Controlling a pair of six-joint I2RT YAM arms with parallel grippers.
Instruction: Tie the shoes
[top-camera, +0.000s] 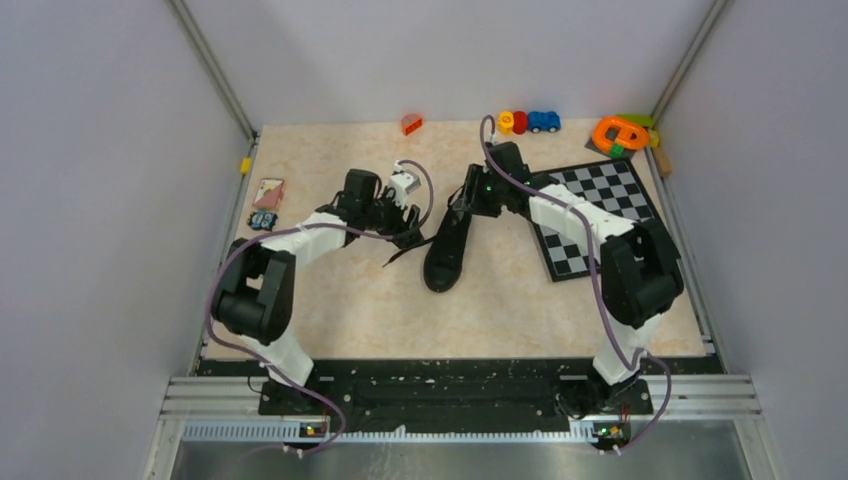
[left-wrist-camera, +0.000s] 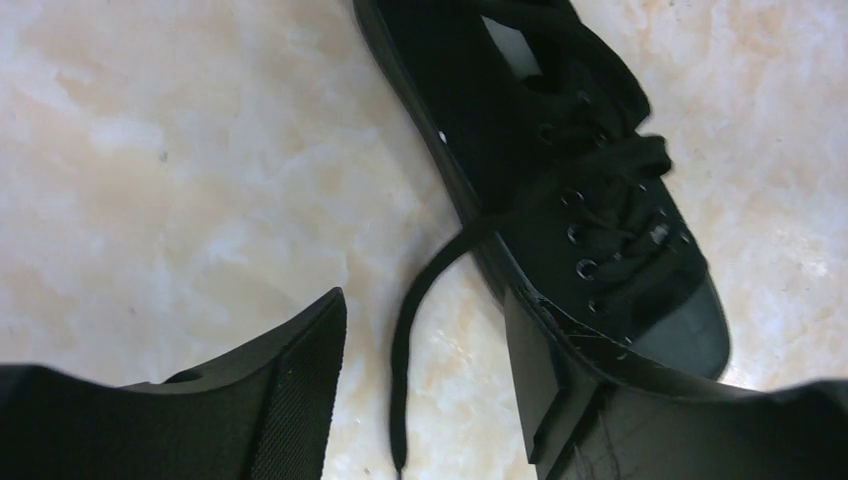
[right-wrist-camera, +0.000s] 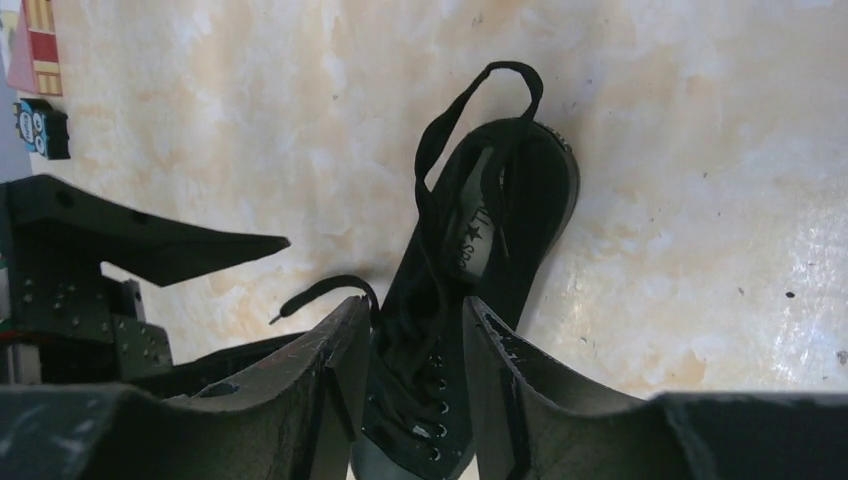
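A black shoe (top-camera: 443, 265) lies lengthwise at the table's middle. One loose lace (left-wrist-camera: 404, 340) trails across its side onto the table; the other lace (right-wrist-camera: 432, 140) forms a loop over the heel. My left gripper hangs open above the trailing lace, nothing visibly held, beside the shoe. My right gripper is open above the shoe's upper part and lacing in the right wrist view, with nothing visibly held.
A checkerboard (top-camera: 610, 195) lies at the right. Toy blocks (top-camera: 545, 121) line the back edge, with small items (top-camera: 268, 195) at the left edge. The table's front is clear.
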